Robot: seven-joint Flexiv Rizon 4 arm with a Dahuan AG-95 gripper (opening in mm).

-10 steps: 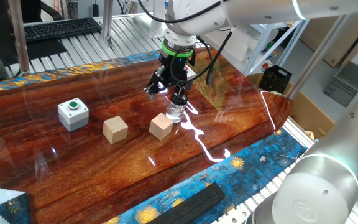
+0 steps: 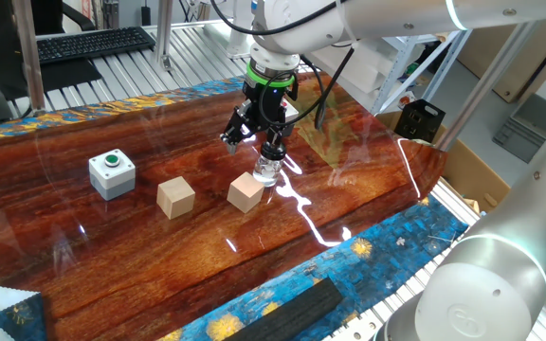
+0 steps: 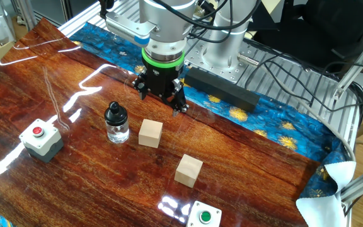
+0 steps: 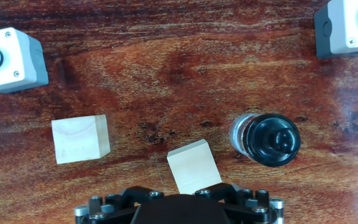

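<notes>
My gripper (image 3: 161,102) hangs above the table, its fingers spread wide with nothing between them. Along the bottom of the wrist view, its dark body partly covers the near end of one wooden cube (image 4: 194,167). A second, similar cube (image 4: 79,139) sits farther left in that view. Left of the nearer cube in exterior view 2 stands a clear bottle with a black cap (image 4: 272,140), upright and apart from the gripper. Exterior view 1 shows both cubes, the nearer one (image 2: 245,192) beside the bottle's clear base (image 2: 267,172).
A box with a green button (image 2: 112,174) and another with a red button (image 3: 41,139) stand on the glossy brown table. By the robot base lies a dark bar (image 3: 222,90) on blue patterned cloth (image 3: 282,129). Bare tabletop surrounds the cubes.
</notes>
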